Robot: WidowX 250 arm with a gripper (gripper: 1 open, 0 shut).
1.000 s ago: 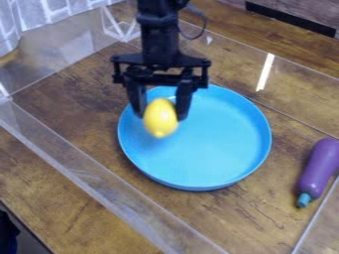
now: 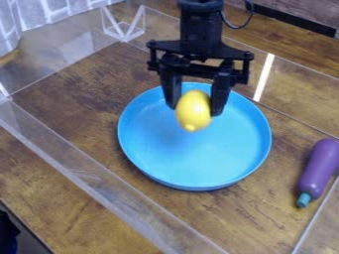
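My black gripper (image 2: 195,95) hangs over the blue plate (image 2: 199,163), shut on a yellow egg-shaped object (image 2: 195,111) held between its fingers above the back half of the plate. Whether the object touches the plate cannot be told from this view.
A purple object (image 2: 316,171) with a teal tip lies on the wooden table at the right, beside the plate. Clear plastic edges run along the left and lower left. The table left of the plate is bare.
My gripper has moved to the right and slightly up in the view, carrying the yellow object with it. The plate and purple object have stayed put.
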